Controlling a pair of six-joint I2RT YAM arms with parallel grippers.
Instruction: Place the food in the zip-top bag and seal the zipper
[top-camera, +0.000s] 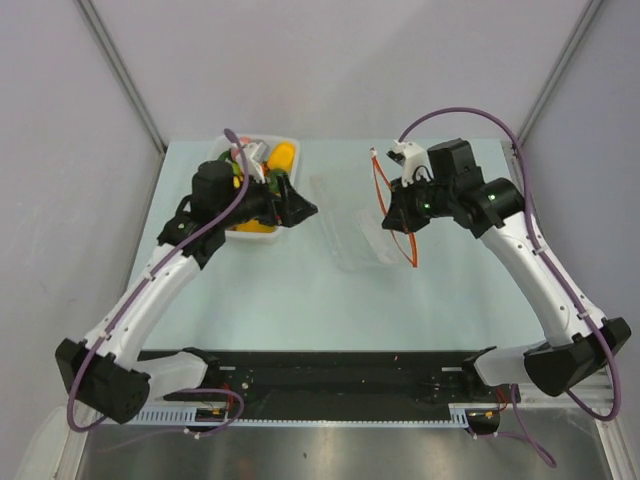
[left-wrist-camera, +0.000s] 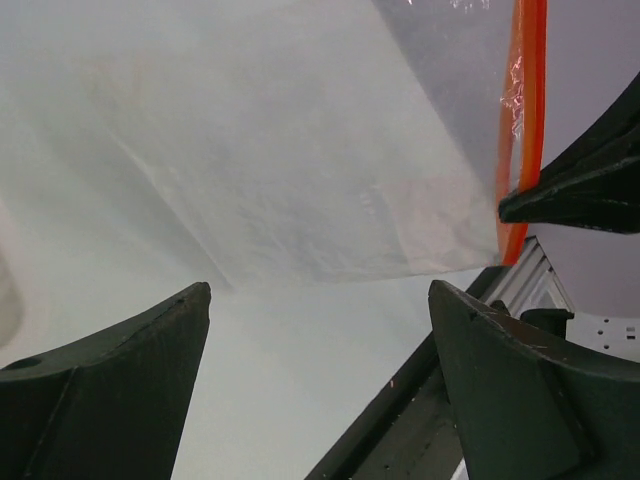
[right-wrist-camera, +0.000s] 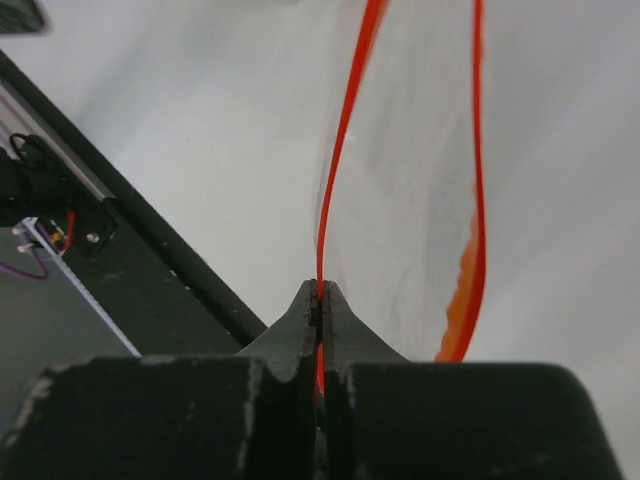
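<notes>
The clear zip bag (top-camera: 360, 235) hangs spread out at the middle right of the table, its orange zipper (right-wrist-camera: 470, 270) bowed into two strips. My right gripper (top-camera: 400, 222) is shut on one strip, as the right wrist view shows. My left gripper (top-camera: 290, 208) stands open left of the bag; in the left wrist view the bag's film lies beyond its empty fingers. A white tray (top-camera: 262, 141) of toy food, with yellow, green and red pieces, is partly hidden under the left arm.
The table (top-camera: 210, 310) is clear along the front and at the far right. A dark rail (top-camera: 330, 365) runs along the front edge.
</notes>
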